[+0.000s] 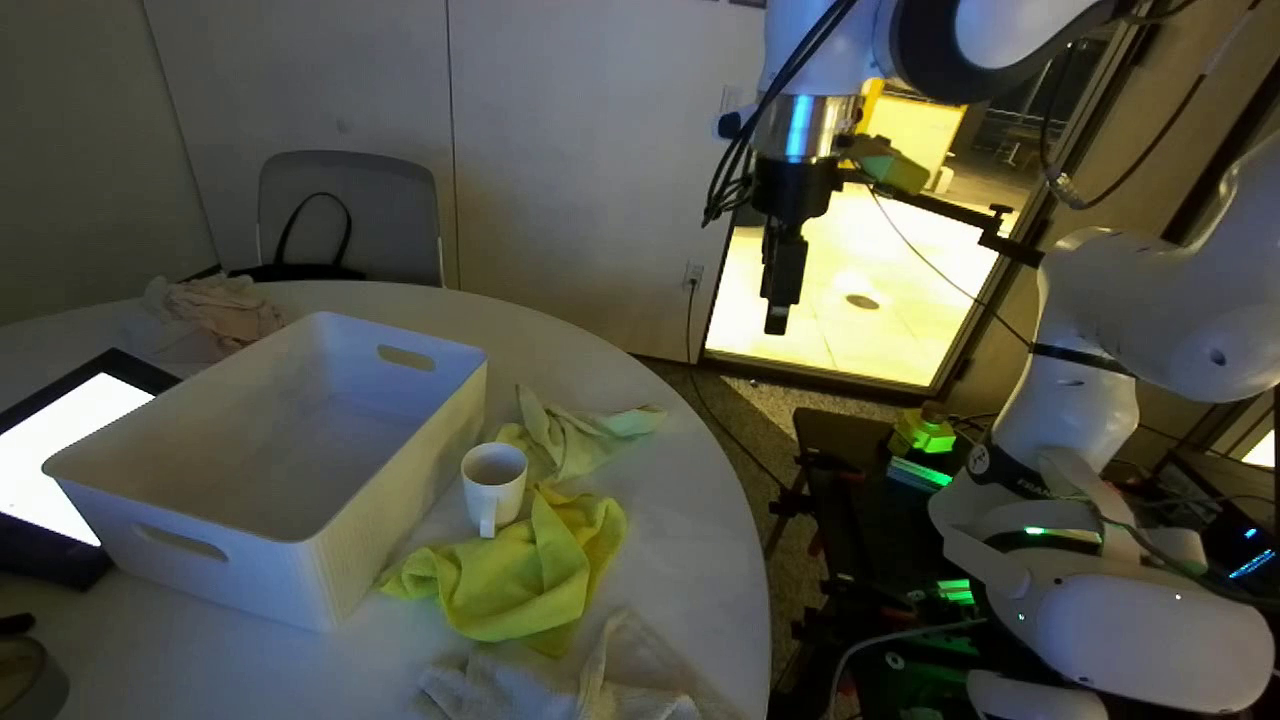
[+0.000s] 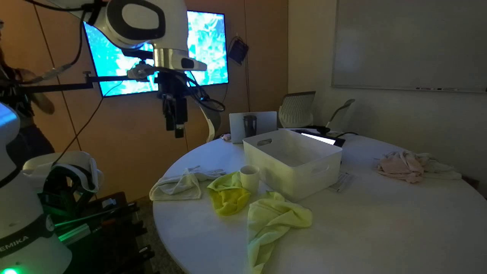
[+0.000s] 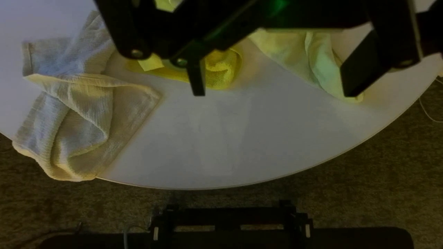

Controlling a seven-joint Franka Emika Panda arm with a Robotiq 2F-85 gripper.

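High above the table's edge hangs my gripper, its two fingers spread wide with nothing between them in the wrist view. Below it lie crumpled cloths: a yellow one (image 1: 516, 582) in the middle, a pale green one (image 2: 274, 219), and a whitish one (image 3: 79, 103) at the left of the wrist view, reaching the table's rim. A white mug (image 1: 493, 486) stands upright among the cloths. Beside them sits a large white bin (image 2: 292, 176) with handle cutouts; the part of its inside that shows looks empty.
Pinkish cloths (image 2: 404, 166) lie on the far side of the round white table (image 2: 365, 237). A lit screen (image 1: 60, 450) and a dark tumbler (image 2: 249, 125) stand near the bin. Bare tabletop shows between the cloths and the near edge.
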